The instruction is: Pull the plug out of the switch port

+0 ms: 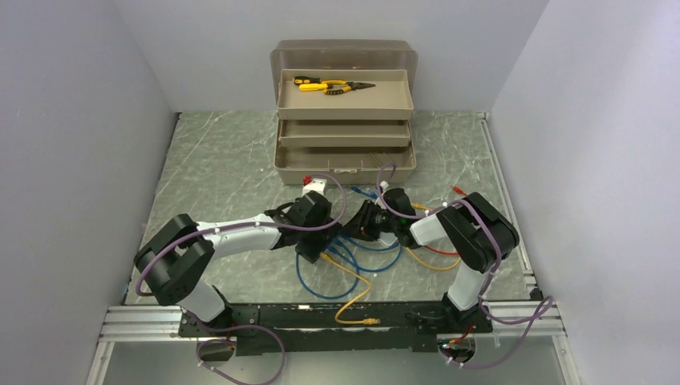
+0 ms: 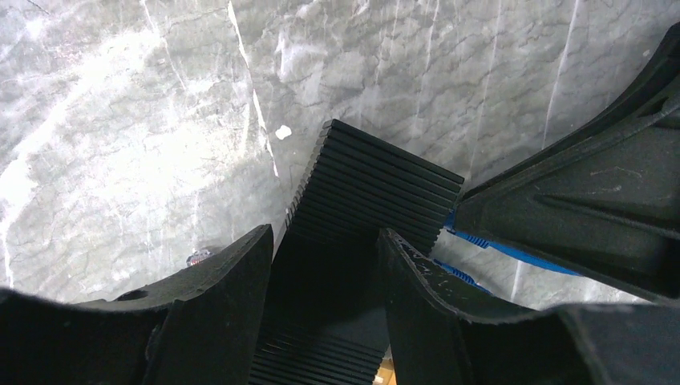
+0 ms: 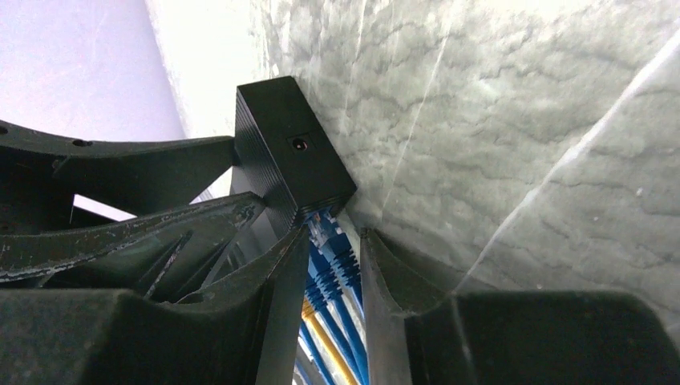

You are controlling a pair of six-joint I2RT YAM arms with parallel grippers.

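Note:
The black switch [image 2: 353, 184] lies on the marble surface, with blue plugs [image 3: 327, 233] in its side and a yellow cable [image 3: 329, 341] beside them. My left gripper is over the switch, shut on its ribbed body. My right gripper has its fingertips either side of the end blue plug, part open; whether they touch it is unclear. In the top view both grippers meet at the switch in the centre, partly hiding it.
An open toolbox [image 1: 345, 160] stands behind, with pliers and a screwdriver in its upper tray. Loose blue, yellow and red cables spread front and right. The surface at left is clear.

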